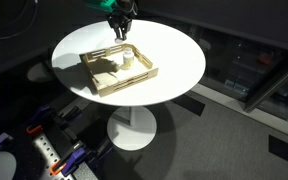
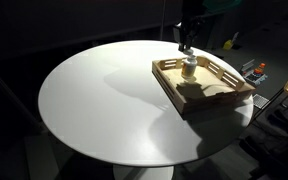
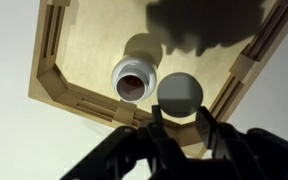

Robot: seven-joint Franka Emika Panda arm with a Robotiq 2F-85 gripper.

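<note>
Between my gripper's (image 3: 180, 112) fingertips in the wrist view is a round grey lid (image 3: 180, 94), spanning the gap from one finger to the other. Beside it stands an uncapped jar (image 3: 133, 80), upright, its mouth showing a reddish inside. The jar (image 1: 128, 58) is inside the wooden tray (image 1: 102, 91) on the round table. In exterior view 1 my gripper (image 1: 121, 38) is raised near the tray's far side, a pale spot at its tip. The jar (image 2: 189, 68) is just below my gripper (image 2: 187, 46) in exterior view 2.
The tray's slatted walls (image 2: 206, 102) rise around the jar. Much of the white tabletop (image 2: 104, 110) is bare. Beyond the table's edge lies the grey floor (image 1: 214, 140).
</note>
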